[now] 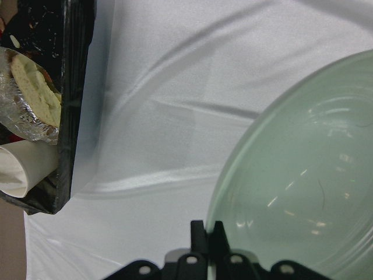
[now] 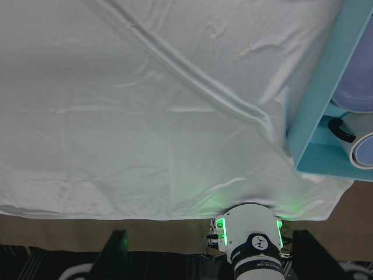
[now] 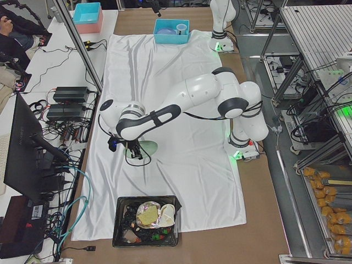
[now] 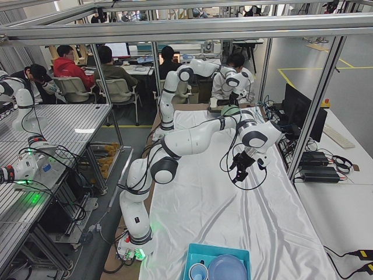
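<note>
A pale green plate (image 3: 149, 146) (image 1: 303, 186) is above or on the white cloth beneath my left arm. My left gripper is at its rim, shut on it. In the camera right view the plate (image 4: 229, 111) shows at the far end. My right gripper is open, nothing between its fingers, high over cloth near a blue bin (image 2: 312, 116) holding a purple plate (image 2: 355, 81) and a cup (image 2: 358, 146). A black tray (image 3: 118, 220) (image 1: 73, 105) near the left gripper holds foil-wrapped food, a white cup (image 1: 32, 163) and small scraps.
The white cloth (image 3: 187, 165) is largely clear between tray and bin. A monitor (image 3: 27, 148), electronics and cables line one long side; a metal frame post (image 4: 317, 105) rises beside the cloth.
</note>
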